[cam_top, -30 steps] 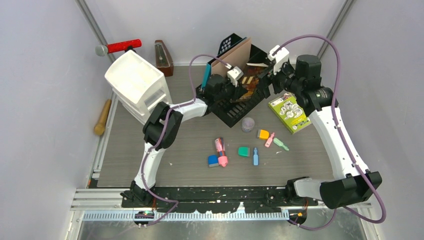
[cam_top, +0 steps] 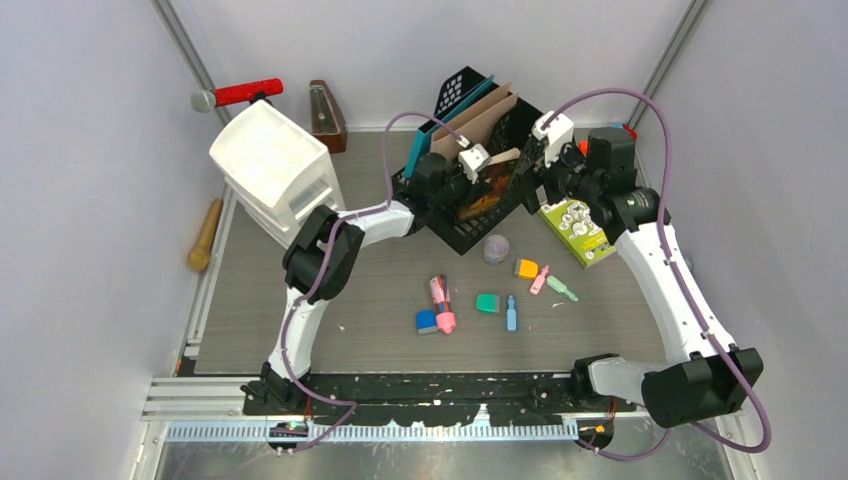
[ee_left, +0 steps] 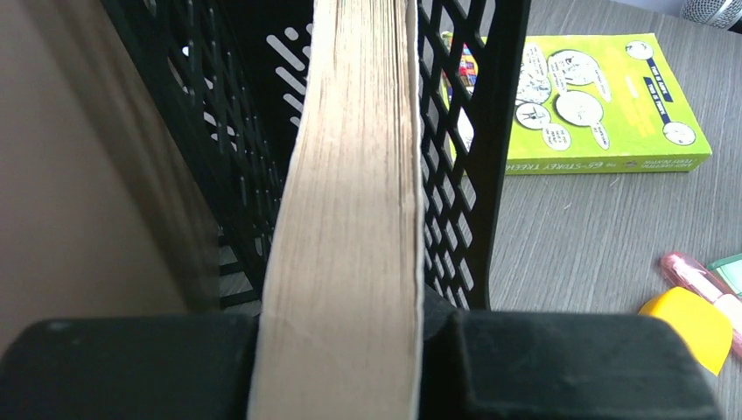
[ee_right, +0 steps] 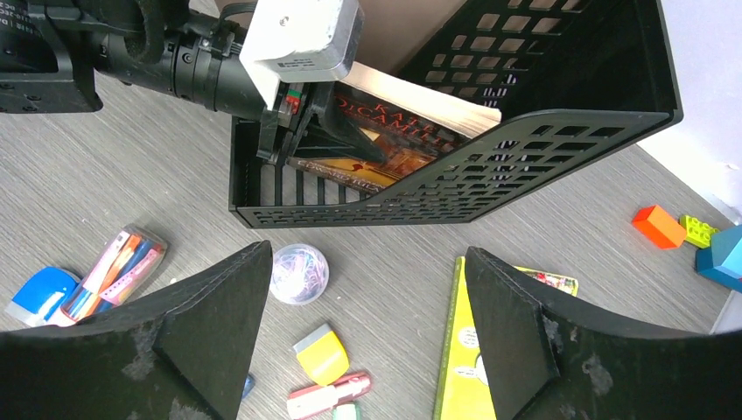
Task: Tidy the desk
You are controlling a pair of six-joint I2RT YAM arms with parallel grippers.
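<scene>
In the black mesh file holder (cam_top: 463,240), beside cardboard and blue folders (cam_top: 470,125), lies a dark paperback with orange cover (ee_right: 394,140). My left gripper is shut on it; its page edge (ee_left: 341,219) fills the middle of the left wrist view. My right gripper (cam_top: 535,175) stands open over the holder's right side, its two fingers framing the desk below in the right wrist view. A green-yellow boxed book (cam_top: 580,230) lies flat right of the holder.
Markers (cam_top: 510,312), a clear pen case (cam_top: 441,300), erasers (cam_top: 488,303) and a round clear container (cam_top: 496,249) lie on the front desk. A white drawer unit (cam_top: 260,160) stands left, a metronome (cam_top: 326,110) at the back. The front middle-left desk is clear.
My left gripper has shifted slightly with the book, whose pale edge now sits lower in the holder. The right arm has moved slightly toward the front.
</scene>
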